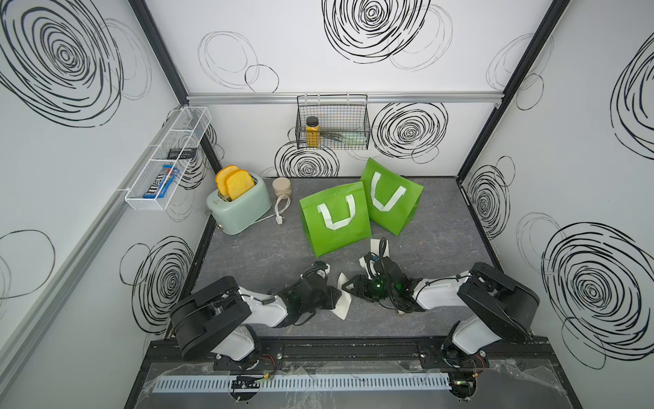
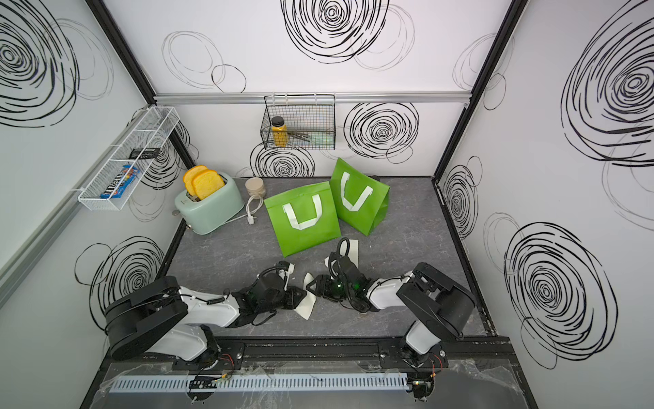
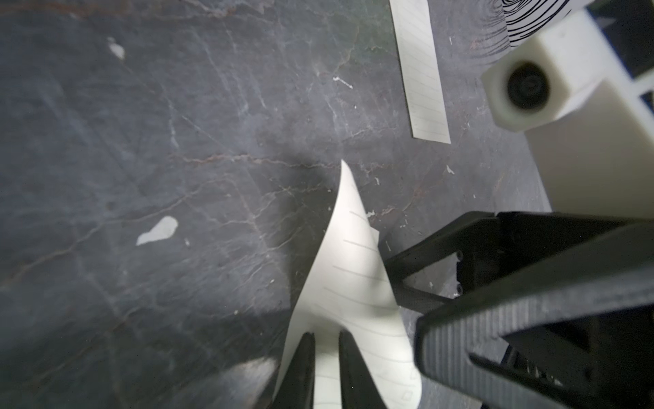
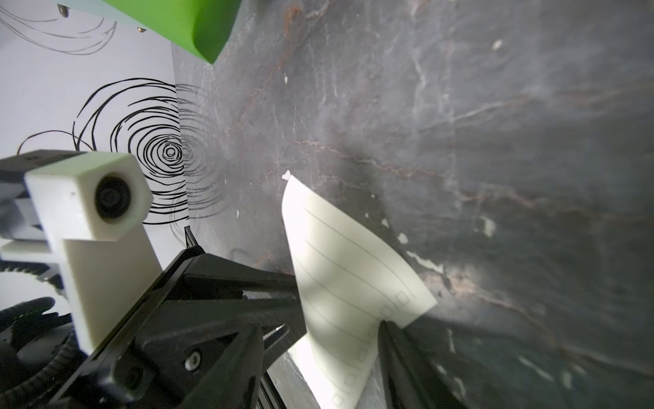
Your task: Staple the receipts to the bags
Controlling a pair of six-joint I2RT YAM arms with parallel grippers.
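Observation:
A lined white receipt (image 3: 347, 272) stands curled off the table between my two grippers. My left gripper has a narrow gap between its fingertips, and paper shows in that gap; whether they press on it is unclear. From the other side my right gripper stands open, with the receipt (image 4: 333, 266) in view between its spread fingers. Another paper strip (image 3: 419, 75) lies flat farther off. Two green bags with white handles, the left one (image 1: 333, 228) and the right one (image 1: 393, 204), stand behind the grippers. I see no stapler.
A mint toaster (image 1: 242, 204) with toast stands at the back left, a white cord (image 1: 280, 208) beside it. A wire basket (image 1: 333, 122) hangs on the back wall. The table's right side (image 1: 442, 231) is clear.

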